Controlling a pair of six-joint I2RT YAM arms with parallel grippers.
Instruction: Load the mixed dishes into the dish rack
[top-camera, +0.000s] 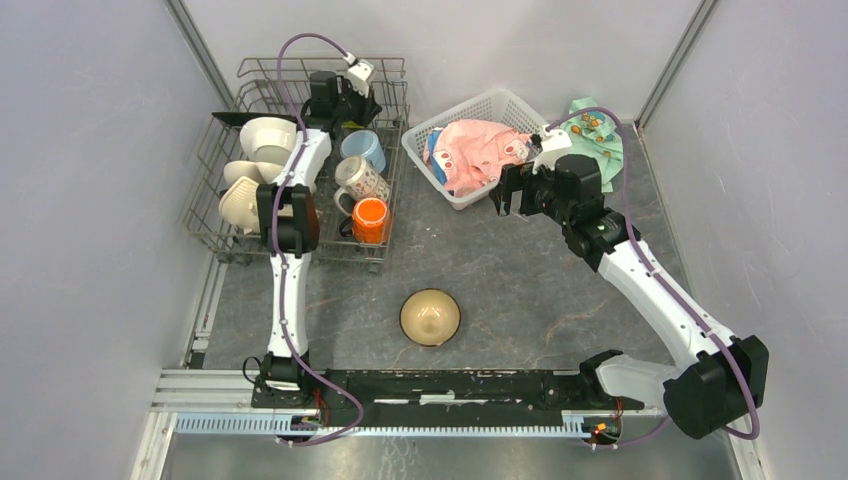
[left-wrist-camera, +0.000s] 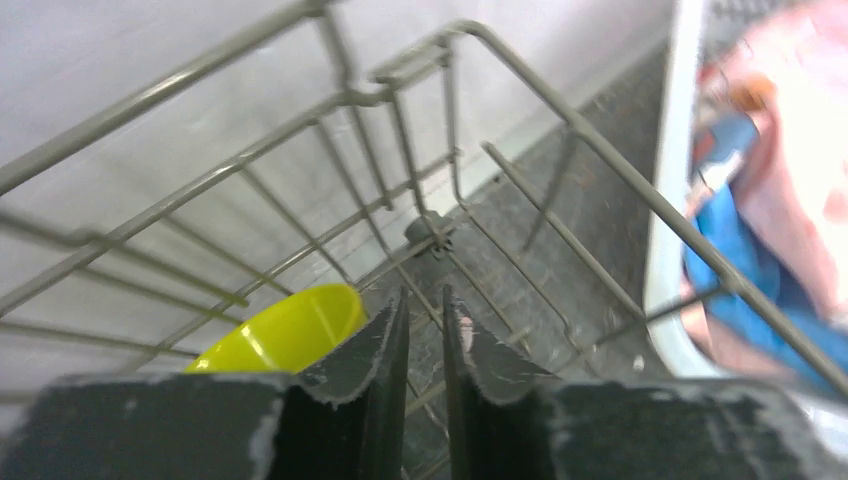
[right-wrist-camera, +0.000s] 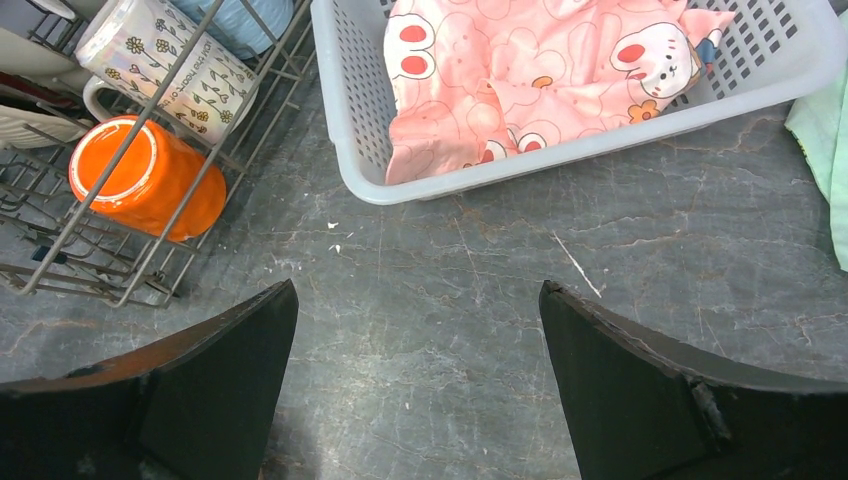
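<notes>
The wire dish rack (top-camera: 217, 215) holds white dishes (top-camera: 262, 135), a blue cup (top-camera: 362, 148), a flowered mug (top-camera: 365, 178) and an orange mug (top-camera: 369, 218). A yellow item (left-wrist-camera: 280, 330) sits in its back corner, beside my left gripper, whose narrowly parted fingers show nothing clearly between them. A tan bowl (top-camera: 429, 318) rests on the counter, front centre. My right gripper hangs open and empty over the counter, in front of the basket.
A plastic basket (right-wrist-camera: 350, 120) with pink cloth stands right of the rack; a green cloth (top-camera: 590, 145) lies farther right. The centre and right counter is mostly clear around the bowl. Walls border the sides and back.
</notes>
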